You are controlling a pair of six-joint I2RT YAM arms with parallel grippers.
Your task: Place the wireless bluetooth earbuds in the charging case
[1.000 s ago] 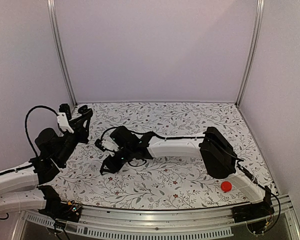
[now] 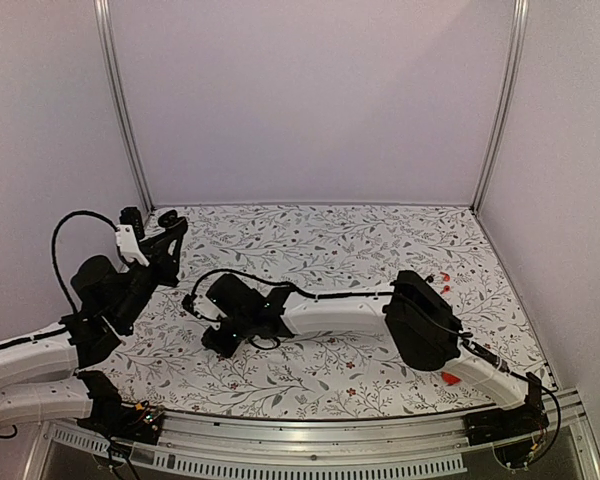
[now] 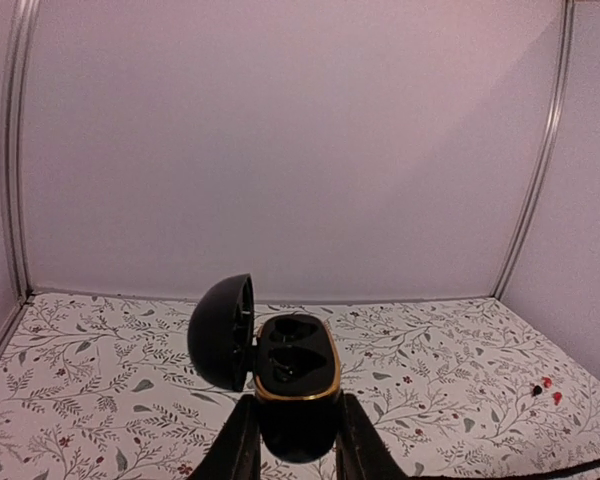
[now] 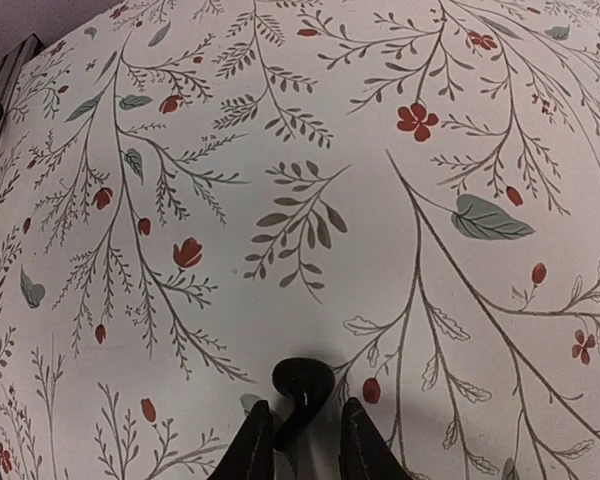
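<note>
My left gripper (image 2: 170,235) is raised at the left, shut on the black charging case (image 3: 298,385), whose lid (image 3: 215,335) stands open, showing the dark earbud wells in its top. Low over the table at left of centre, my right gripper (image 2: 218,338) points down with its fingers around a black earbud (image 4: 303,378), head up and stem between the fingertips in the right wrist view. Whether the fingers grip it is unclear.
Small red and black items (image 2: 445,285) lie at the right of the table, and a red object (image 2: 450,377) is near the right front. The back of the table is clear.
Over the last second my right arm has shifted downward in the top view, its gripper lower and slightly left. The left arm is practically unchanged.
</note>
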